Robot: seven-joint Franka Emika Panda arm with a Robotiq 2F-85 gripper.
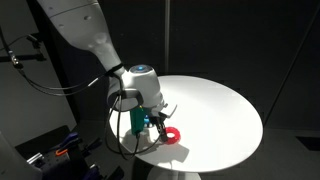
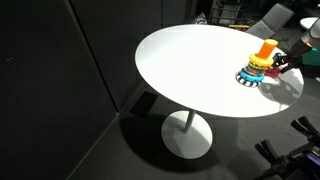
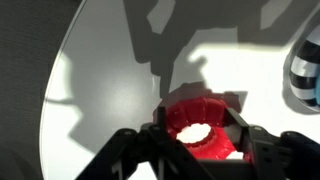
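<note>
A red ring (image 3: 197,125) lies near the table edge, its pale middle showing in the wrist view. My gripper is partly open above it, with one finger at each side of the ring; whether they touch it I cannot tell. Exterior view 1 shows the red ring (image 1: 172,135) just right of the gripper's fingertips. A stack of coloured rings (image 2: 257,67) with an orange piece on top stands beside the red ring (image 2: 273,71) in exterior view 2.
The white round table (image 1: 215,115) is clear over its middle and right. At the wrist view's right edge, a black-and-white checkered base (image 3: 306,72) sits close to the gripper. The table's rim (image 3: 52,85) runs along the left.
</note>
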